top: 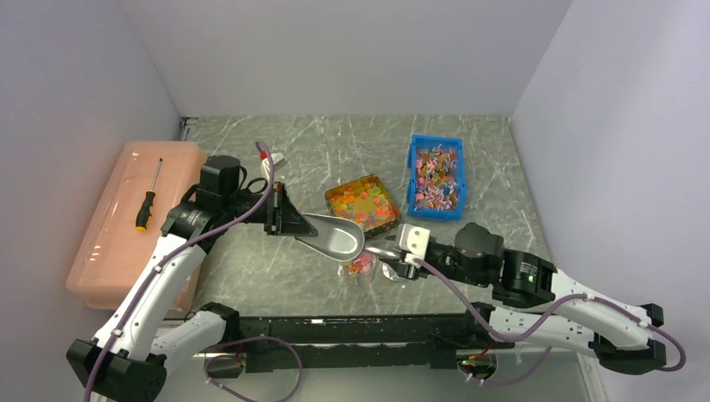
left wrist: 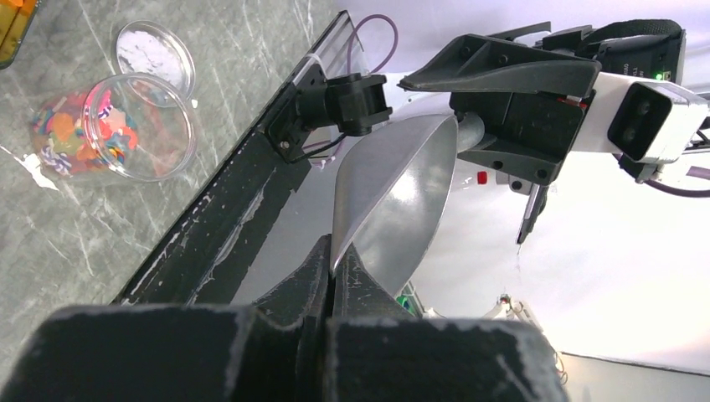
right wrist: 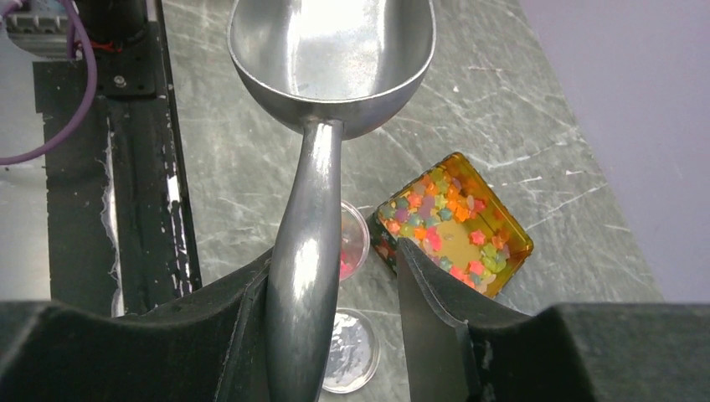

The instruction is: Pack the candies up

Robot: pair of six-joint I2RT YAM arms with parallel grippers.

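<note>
A metal scoop [top: 333,238] is held level above the table between both arms. My left gripper is shut on the thin front rim of its bowl. The scoop's handle [right wrist: 311,226] points to my right gripper, which is open; the handle lies nearer its left finger [right wrist: 247,318], with a gap to the right finger [right wrist: 427,301]. Below is a clear jar [left wrist: 117,130] holding mixed candies. An amber tray [right wrist: 488,230] holds star-shaped candies, and a blue bin [top: 435,177] holds wrapped-looking ones.
A round clear lid [right wrist: 352,352] lies by the jar. At the left stands a pinkish box [top: 126,243] with a screwdriver [top: 149,197] on top. A small red-and-white item [top: 273,161] lies behind the left arm. The table's back middle is clear.
</note>
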